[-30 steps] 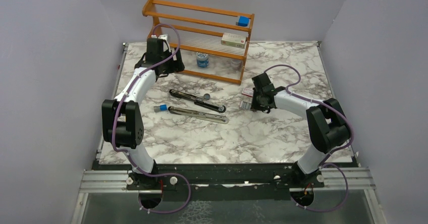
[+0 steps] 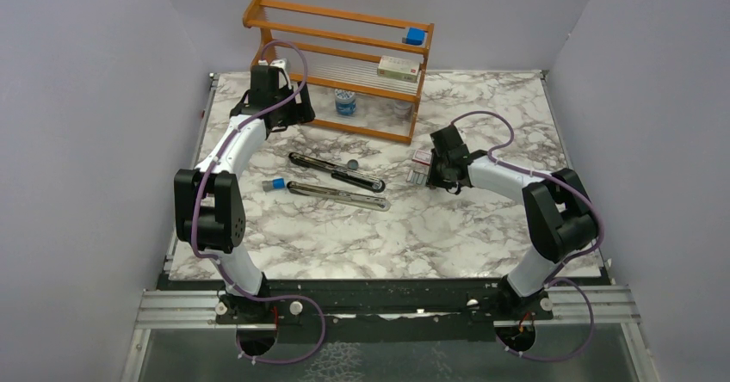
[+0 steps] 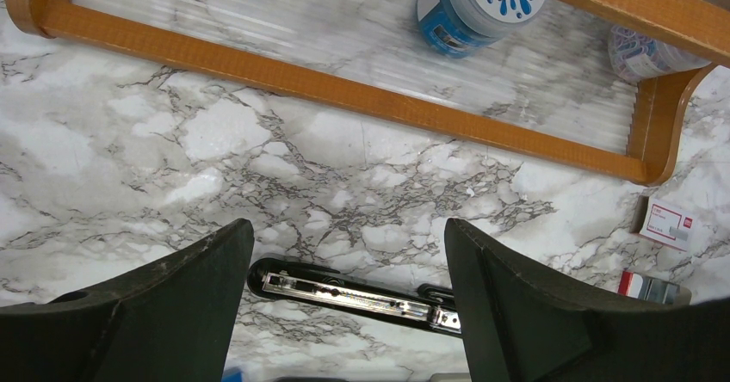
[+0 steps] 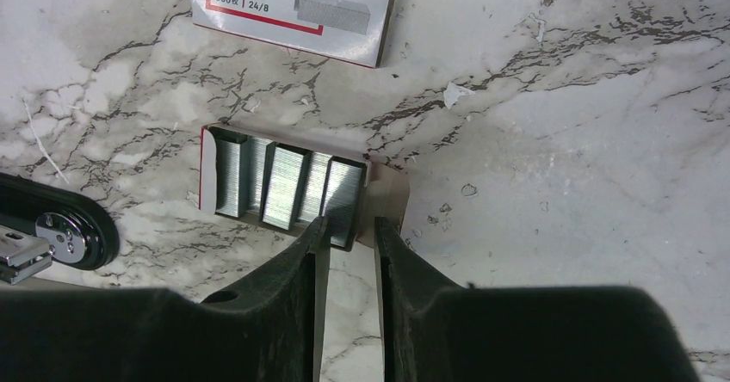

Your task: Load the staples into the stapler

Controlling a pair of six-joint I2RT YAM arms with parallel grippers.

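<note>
In the right wrist view an opened box (image 4: 207,171) holds several silver staple strips (image 4: 284,184). My right gripper is at the box's right end, its narrow fingers closed around the end strip (image 4: 343,194). A brown flap lies by the right finger. The black stapler (image 3: 344,296), its silver channel bared, lies below my open, empty left gripper. Seen from the top, a second long black-and-silver piece (image 2: 337,195) lies in front of the stapler; whether it is a separate stapler I cannot tell.
A wooden rack (image 2: 344,128) with a blue-labelled jar (image 2: 345,102) stands at the back. A closed red-and-white staple box (image 4: 288,8) lies behind the opened one. A blue-and-grey item (image 2: 273,184) sits at the left. The front of the table is clear.
The staple box and my right gripper have shifted very slightly toward the back. The left arm and the stapler stay where they were.
</note>
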